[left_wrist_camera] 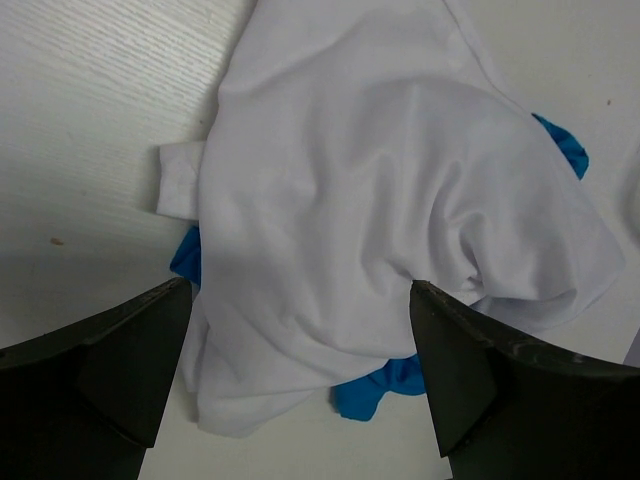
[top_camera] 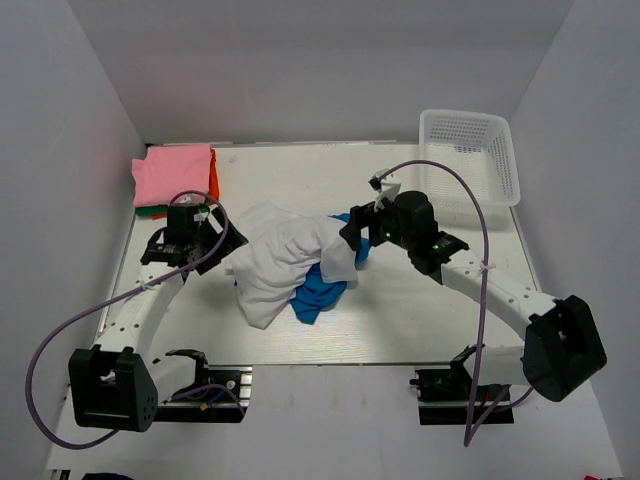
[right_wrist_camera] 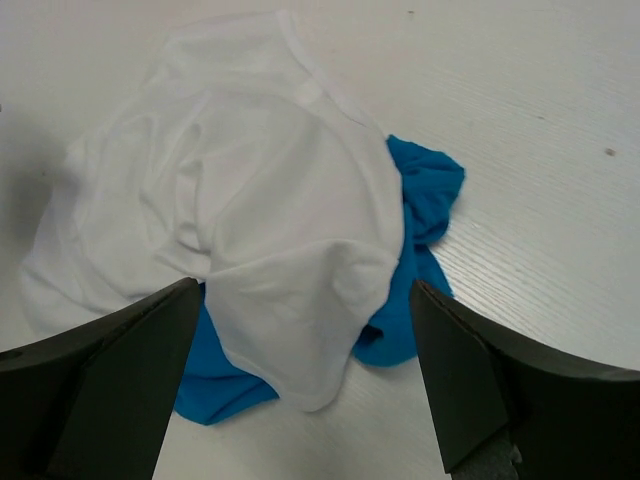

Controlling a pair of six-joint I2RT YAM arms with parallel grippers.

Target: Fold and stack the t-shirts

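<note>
Crumpled in the middle of the table lie a white shirt [top_camera: 285, 255] and, partly beneath it, a blue one [top_camera: 320, 292]. Whether they are two garments or one of two colours cannot be told. My left gripper [top_camera: 228, 240] is open at the cloth's left side, its fingers [left_wrist_camera: 90, 385] apart and empty. On the right my other gripper [top_camera: 355, 230] also stands open, above the cloth's right end, with nothing between its fingers. A pile of folded shirts, pink [top_camera: 172, 175] on top, rests at the back left.
An empty white basket [top_camera: 432, 150] stands at the back right. Bare tabletop [top_camera: 400, 315] shows in front of and right of the cloth. Grey walls close in the table's back and sides.
</note>
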